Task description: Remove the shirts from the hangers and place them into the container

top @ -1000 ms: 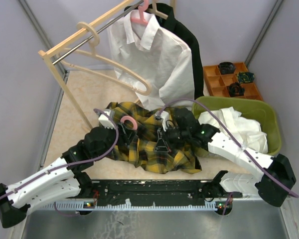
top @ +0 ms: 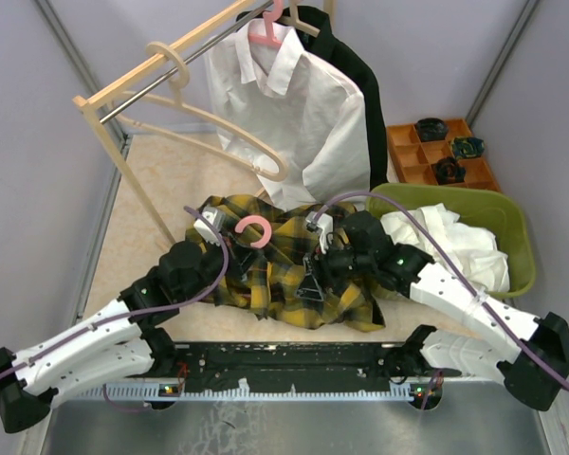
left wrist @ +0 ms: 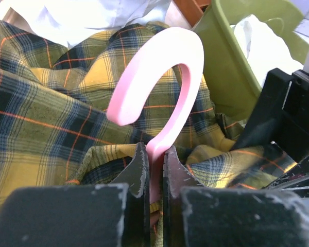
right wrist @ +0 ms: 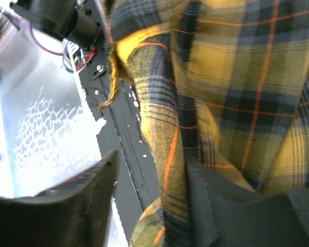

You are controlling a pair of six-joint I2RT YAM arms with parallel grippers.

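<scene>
A yellow, black and orange plaid shirt (top: 289, 308) lies crumpled on the table below the rack. From its collar rises the pink hook of a hanger (left wrist: 176, 56); the rest of that hanger is hidden by cloth. My left gripper is shut on the hook's stem, the curl standing above the fingertips. In the top view the hook (top: 257, 223) shows beside the left arm. My right gripper stands part open at the shirt's right side, a long fold of plaid (right wrist: 167, 134) running between its fingers, with a gap left of the fold.
A wooden rack (top: 133, 156) holds an empty wooden hanger (top: 229, 128), a white shirt (top: 313, 123) and a dark garment (top: 365, 85). At right stands a green bin (top: 519, 246) with white cloth in it. Behind it is a compartmented wooden box (top: 410, 156).
The pink hook and my left gripper have shifted slightly to the right and turned a little. My right gripper has also moved slightly right. The shirt stays on the table.
</scene>
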